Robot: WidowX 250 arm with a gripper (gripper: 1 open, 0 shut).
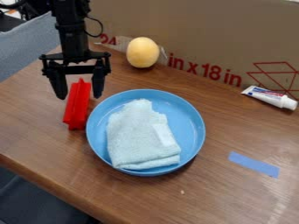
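Note:
My black gripper (77,86) hangs open at the upper left, its two fingers on either side of the top end of a long red object (76,108), which lies on the wooden table left of a blue plate (190,140). Whether the fingers touch it is hard to tell. A folded pale cloth (140,137) rests on the plate.
A yellow round object (142,52) sits at the back against a cardboard wall (222,35). A white tube (268,96) lies at the back right. A blue tape strip (253,164) is stuck at the right; the table's right front is clear.

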